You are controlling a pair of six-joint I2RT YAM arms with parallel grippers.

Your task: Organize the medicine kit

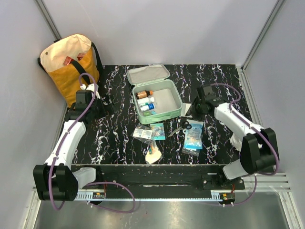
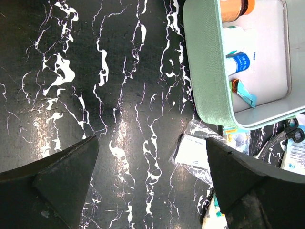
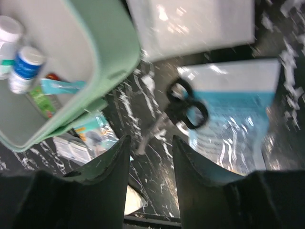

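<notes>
The mint medicine case (image 1: pixel 169 112) lies open at centre, holding an orange bottle (image 1: pixel 143 94), white and blue bottles (image 2: pixel 236 63) and small items. Outside it, scissors (image 3: pixel 181 109), blue-topped packets (image 1: pixel 193 136), a white pouch (image 3: pixel 195 24), packets (image 1: pixel 143 133) and a bag with a cream item (image 1: pixel 153 156) lie on the table. My left gripper hangs open over bare table left of the case. My right gripper is open above the scissors and packets, right of the case, with nothing held.
A yellow bag (image 1: pixel 66 76) stands at the back left. The black marbled table (image 1: pixel 105 143) is clear at left, but a white item lies at the right edge.
</notes>
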